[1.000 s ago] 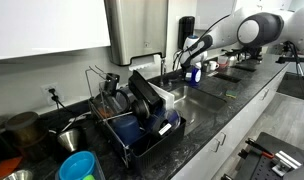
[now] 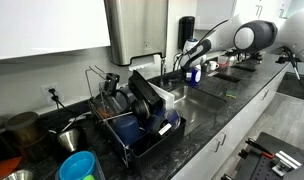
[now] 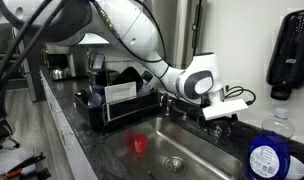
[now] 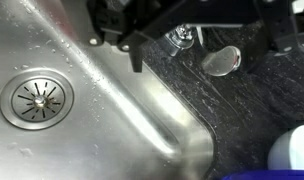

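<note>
My gripper (image 3: 224, 128) hangs over the back edge of the sink by the faucet, open and with nothing held. In the wrist view its dark fingers (image 4: 135, 50) stand apart, with a chrome faucet base and its rounded lever (image 4: 222, 61) in view below them. A clear bottle with a blue label (image 3: 265, 157) stands at the right of the second exterior view, apart from the gripper. A red cup (image 3: 140, 144) is in the steel sink (image 3: 122, 155), well away from the gripper. In the first exterior view the gripper is far off and small.
A full dish rack (image 2: 152, 140) occupies the counter left of the sink. A white bowl (image 4: 295, 150) lies beside the bottle. Pots (image 2: 30, 130) and a blue container (image 2: 78, 166) stand nearer the first camera. Around the drain (image 4: 37, 99) the basin is bare.
</note>
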